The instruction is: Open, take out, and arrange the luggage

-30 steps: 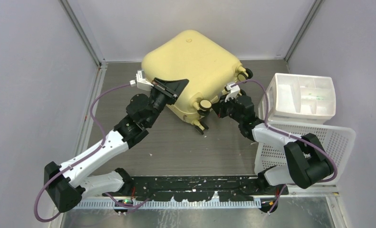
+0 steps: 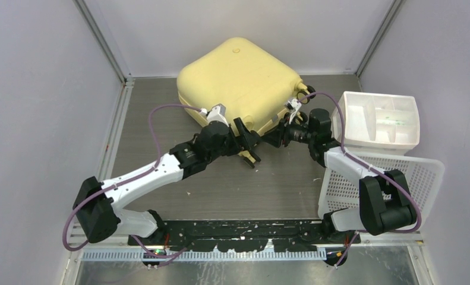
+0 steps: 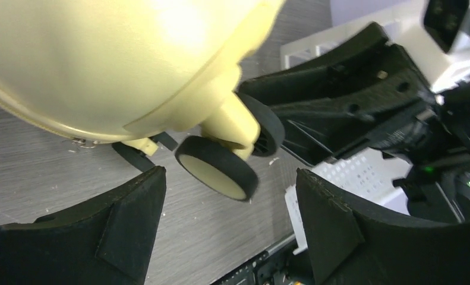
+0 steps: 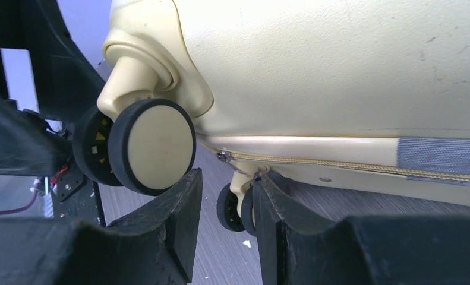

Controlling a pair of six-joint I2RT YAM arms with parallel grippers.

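Observation:
A cream-yellow suitcase (image 2: 235, 77) lies on its side at the back, wheels toward the front right. In the left wrist view a black-tyred wheel (image 3: 215, 169) on a yellow mount sits just beyond the open fingers of my left gripper; in the top view that gripper is over the near corner. The right wrist view shows the suitcase's zipper (image 4: 351, 166) along the lower edge, a near wheel (image 4: 158, 145) at left and further wheels below. My right gripper is beside the zipper, its fingertips a little apart at the zipper pull.
A white compartment box (image 2: 387, 119) and a white perforated basket (image 2: 425, 184) stand on the right, partly under my right arm. The grey floor (image 2: 137, 172) at front left is clear. Walls enclose the back and sides.
My left gripper has moved right and down to the near corner wheel, its fingers now open. My right arm has shifted slightly right.

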